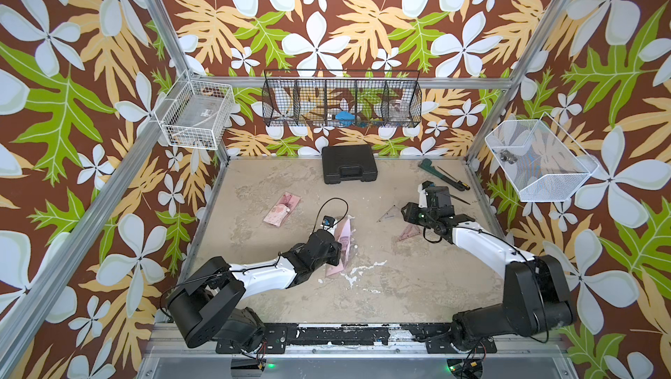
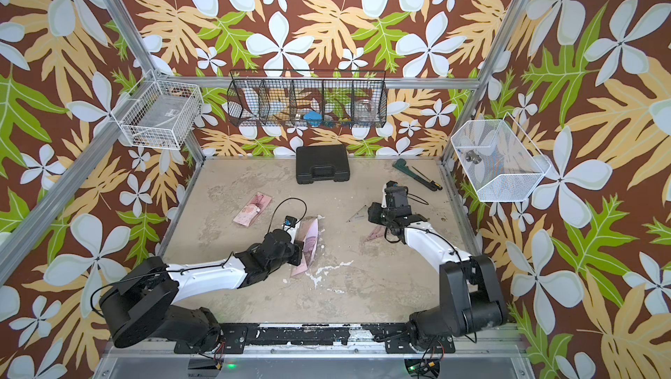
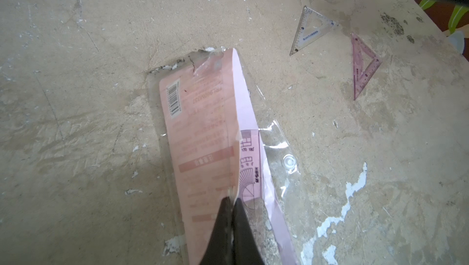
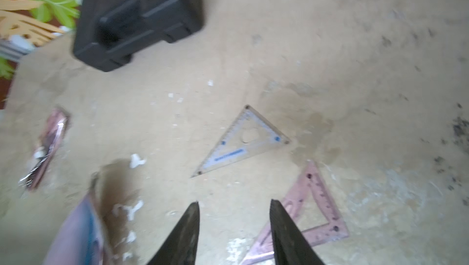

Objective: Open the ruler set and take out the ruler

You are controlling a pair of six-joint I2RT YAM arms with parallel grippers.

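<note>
The ruler set's clear pouch with its pink card (image 3: 200,133) lies creased on the table, its right side lifted. A printed purple ruler sheet (image 3: 250,167) shows inside. My left gripper is shut on the thin raised edge of the pouch. A pink triangle ruler (image 4: 320,233) lies flat on the table to the right, outside the pouch. My right gripper stands open above its lower left part, with one finger partly covering it. A clear triangle ruler (image 4: 241,145) lies just beyond.
A black case (image 1: 349,164) stands at the back. A second pink packet (image 1: 282,209) lies to the left, and a dark green tool (image 1: 444,173) at the back right. Wire baskets hang on the walls. The front right table is free.
</note>
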